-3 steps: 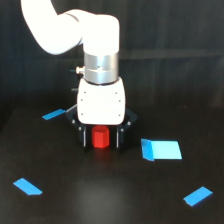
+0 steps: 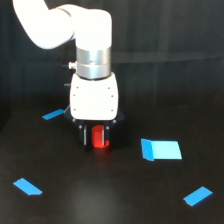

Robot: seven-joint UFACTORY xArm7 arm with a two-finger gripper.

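Observation:
A small red block [image 2: 100, 137] rests on the dark table near the middle of the camera view, its upper part close under the hand. Straight above it, pointing down, is my gripper [image 2: 95, 138] on the white arm. Its dark fingers [image 2: 83, 134] reach down on either side of the red block. Their light edges can be made out against the black surface, and the left one stands apart from the block.
A cyan-and-blue patch [image 2: 161, 149] lies right of the gripper. Blue tape strips mark the front left [image 2: 27, 187], the front right [image 2: 198, 196] and the back left [image 2: 53, 114]. The dark table in front of the block is bare.
The arm and hand have shifted slightly left, and the hand looks turned, with its fingers appearing closer together. The red block stays in about the same place.

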